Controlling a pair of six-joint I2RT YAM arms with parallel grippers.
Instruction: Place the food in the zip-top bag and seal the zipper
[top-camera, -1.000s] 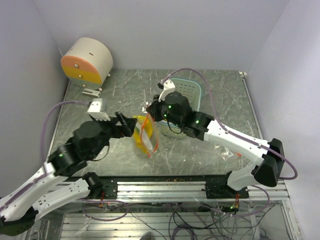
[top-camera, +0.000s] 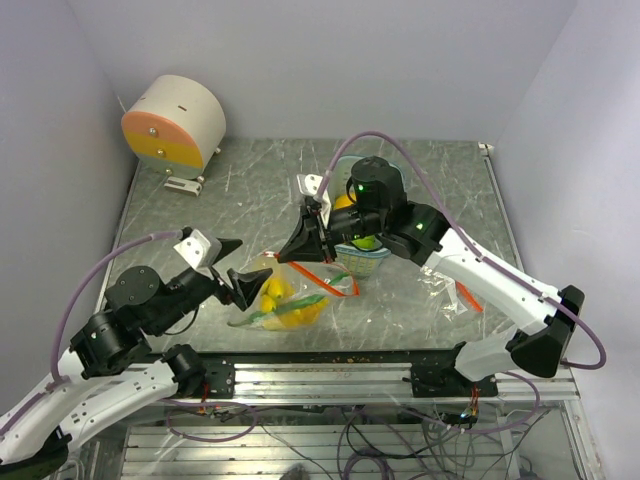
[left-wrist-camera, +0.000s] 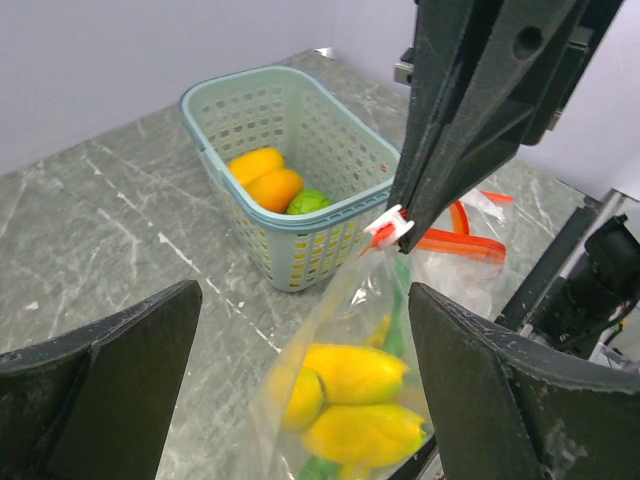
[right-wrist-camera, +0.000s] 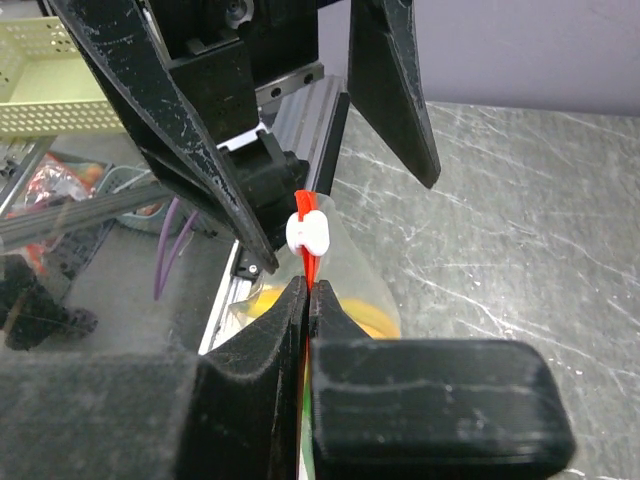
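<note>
A zip top bag (left-wrist-camera: 340, 380) with yellow food and a red zipper hangs from my right gripper (top-camera: 287, 255), which is shut on the bag by the white slider (right-wrist-camera: 307, 234) end of the zipper. My left gripper (top-camera: 243, 265) is open just left of the bag's top corner; in the left wrist view its fingers frame the bag and slider from below. In the right wrist view the slider sits just beyond the right fingertips, between the left gripper's open fingers. A green strip runs along the bag.
A basket (left-wrist-camera: 280, 244) with yellow, orange and green food stands behind. Another bag with a red zipper (top-camera: 462, 295) lies at the right. A white drum with orange front (top-camera: 175, 125) stands back left. The counter's left part is clear.
My right gripper has swung down and left with the bag, which now spreads out toward the front. My left gripper has shifted left.
</note>
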